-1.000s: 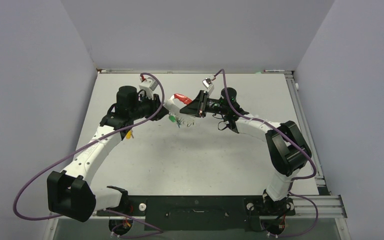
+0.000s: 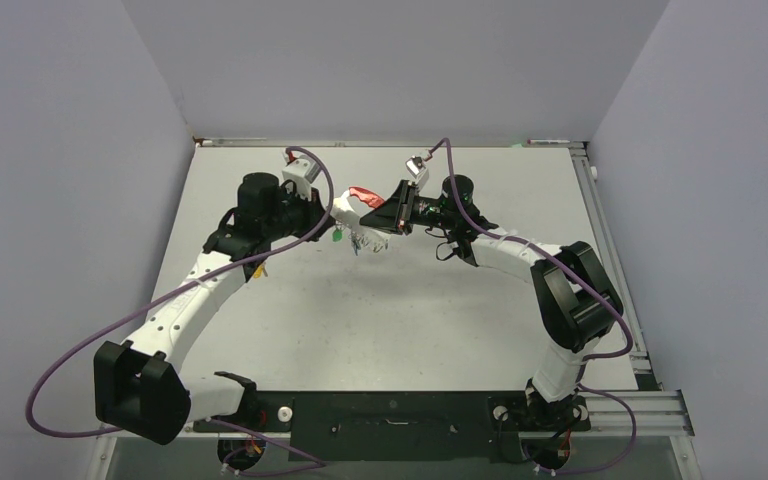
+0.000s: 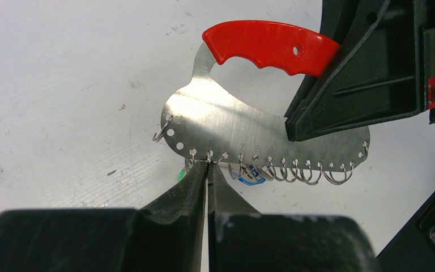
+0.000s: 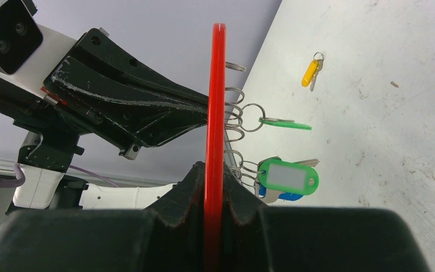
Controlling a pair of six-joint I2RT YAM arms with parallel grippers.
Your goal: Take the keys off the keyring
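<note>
A metal key holder plate (image 3: 238, 124) with a red handle (image 3: 266, 39) is held upright by my right gripper (image 2: 392, 215), shut on it. Rings hang along its perforated lower edge, carrying a green tag (image 4: 289, 177), a blue tag (image 4: 290, 196) and keys. My left gripper is shut, its tips at a ring near the plate's lower left; whether any wire lies between them is unclear. In the right wrist view a key with a yellow tag (image 4: 310, 73) lies apart on the table.
The white table (image 2: 360, 330) is mostly clear, especially in front of the grippers. Grey walls stand at the sides and back, and purple hoses run over both arms.
My left gripper has shifted very slightly toward the right in the top view, and the hanging tags have swung a little. The right arm looks still.
</note>
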